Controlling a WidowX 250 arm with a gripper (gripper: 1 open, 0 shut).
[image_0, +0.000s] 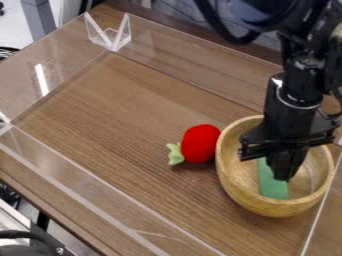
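A wooden bowl (243, 188) sits at the lower right of the table, with a green block (270, 182) lying inside. The black gripper (285, 158) hangs low over the bowl, its tip at the block's upper end; it looks shut, and whether anything is between its fingers is hidden. A red strawberry-like toy (199, 143) with green leaves lies just left of the bowl.
A clear plastic holder (110, 32) stands at the back left. The left and middle of the wooden table (100, 130) are free. The table's left edge runs along the frame's side, with cables beyond.
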